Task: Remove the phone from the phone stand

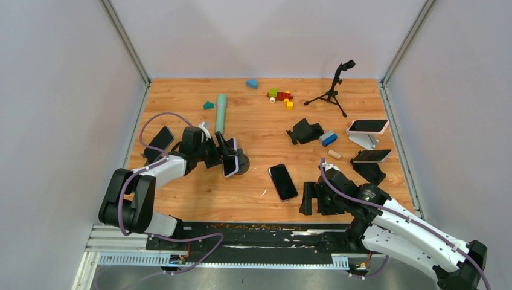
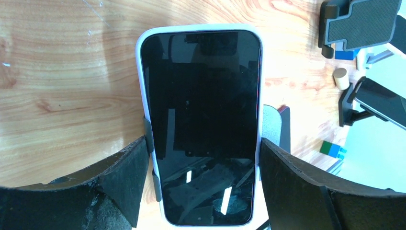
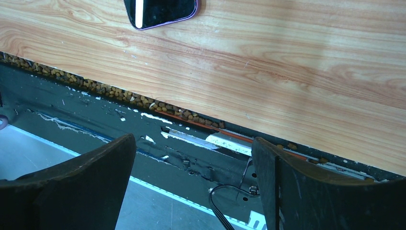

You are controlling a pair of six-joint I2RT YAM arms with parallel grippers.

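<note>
A phone [image 2: 201, 96] with a dark screen and pale lilac frame rests in a dark stand [image 1: 244, 162], left of the table's middle. Two of the stand's small dark clips [image 2: 149, 135] show along the phone's left edge. My left gripper is open around the phone, one fingertip close against each long edge; whether both touch is hard to tell. The rest of the stand is mostly hidden behind the phone. Over the table's front edge, my right gripper is open and empty.
Another phone [image 1: 283, 182] lies flat mid-table, left of the right gripper. A phone on a black stand [image 1: 158, 144] is behind the left arm. On the right are a white stand [image 1: 365, 141], a black stand [image 1: 369, 173] and an empty-looking black holder [image 1: 305, 131].
</note>
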